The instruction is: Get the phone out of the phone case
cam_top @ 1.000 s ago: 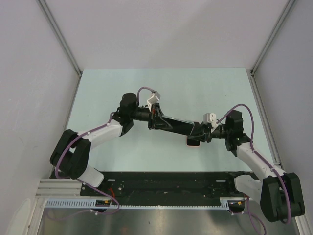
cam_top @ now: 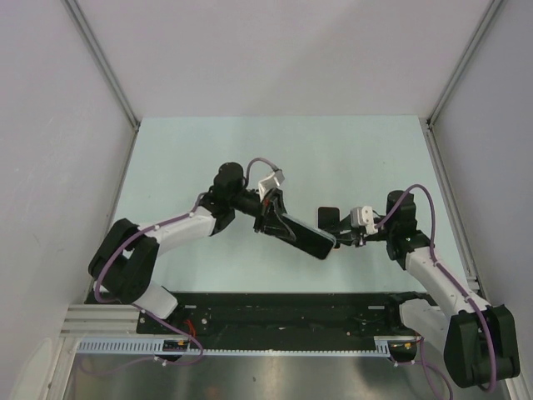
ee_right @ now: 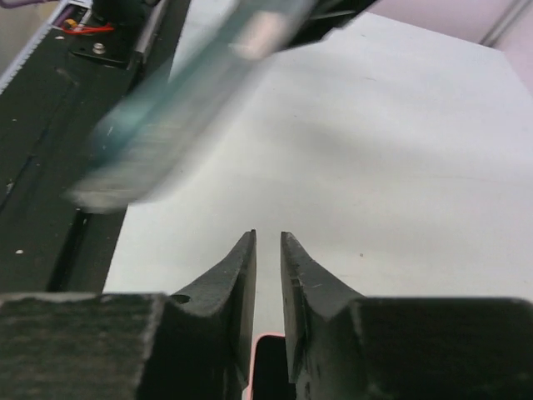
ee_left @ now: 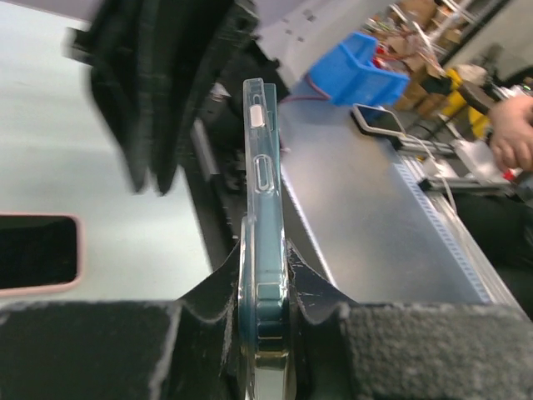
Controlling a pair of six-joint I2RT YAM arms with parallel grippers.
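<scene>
A bluish phone in a clear case stands edge-on in the left wrist view, with my left gripper shut on it; from above it (cam_top: 310, 242) looks dark. My right gripper is beside its right end, fingertips close together with a narrow gap; nothing shows between them. A dark phone with a pink rim (ee_left: 33, 250) lies on the white table, under the right gripper (cam_top: 340, 233); its edge (ee_right: 273, 367) shows behind the right fingers.
The white table (cam_top: 183, 150) is clear at the back and left. A dark strip and metal rail (cam_top: 275, 312) run along the front edge. Walls enclose the sides and back.
The held case has moved down toward the front and tilted, its right end lower. The right gripper has drawn slightly back from it, and more of the phone on the table shows.
</scene>
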